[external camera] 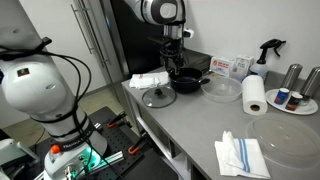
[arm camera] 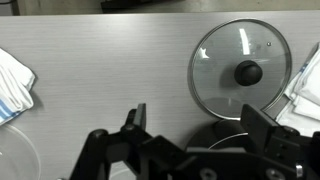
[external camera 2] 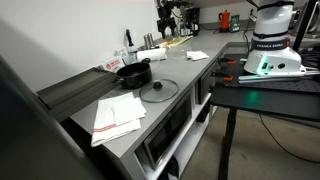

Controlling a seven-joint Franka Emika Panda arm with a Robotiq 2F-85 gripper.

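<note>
My gripper point(external camera: 177, 66) hangs, pointing down, above the far side of the counter near a black pot point(external camera: 184, 83). In the wrist view the fingers point(arm camera: 137, 118) are spread wide with nothing between them, so it is open. Part of the pot point(arm camera: 228, 130) shows at the bottom, largely hidden behind the gripper. A round glass lid point(external camera: 158, 97) with a black knob lies flat on the counter in front of the pot; the wrist view shows the lid point(arm camera: 240, 68) whole, to the upper right. The second exterior view also shows the pot point(external camera 2: 133, 75) and lid point(external camera 2: 158, 93), apart.
A clear bowl point(external camera: 222, 90) stands right of the pot. Folded towels point(external camera: 149, 79) lie at the left, another towel point(external camera: 240, 155) front right. A paper roll point(external camera: 253, 95), jars point(external camera: 281, 97) and a clear tray point(external camera: 285, 140) line the right side. The middle counter is free.
</note>
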